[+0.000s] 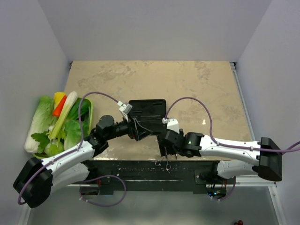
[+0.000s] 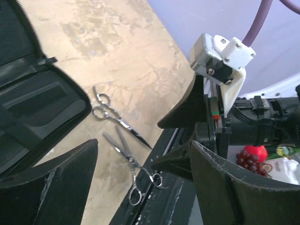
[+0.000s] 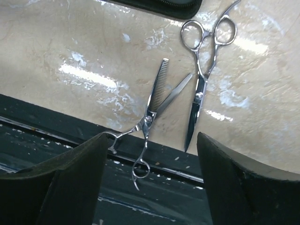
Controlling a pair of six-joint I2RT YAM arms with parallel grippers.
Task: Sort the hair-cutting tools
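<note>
Thinning scissors (image 3: 149, 119) lie with blades and handles spread, their finger rings over the dark front edge. To their right in the right wrist view are closed straight scissors (image 3: 199, 93), flat on the table. My right gripper stands open above the thinning scissors, nothing between its fingers. In the left wrist view, that gripper's fingers (image 2: 176, 159) show beside both scissors. My left gripper (image 1: 142, 130) is open and empty over the near part of the black tool case (image 1: 147, 104). The case (image 2: 47, 112) lies unfolded; what its pockets hold is largely hidden.
At the table's left stands a green basket of vegetables (image 1: 70, 122). The far table (image 1: 154, 75) and right side are clear. A dark rail (image 1: 140, 168) runs along the front edge. Both arms are close together over the middle.
</note>
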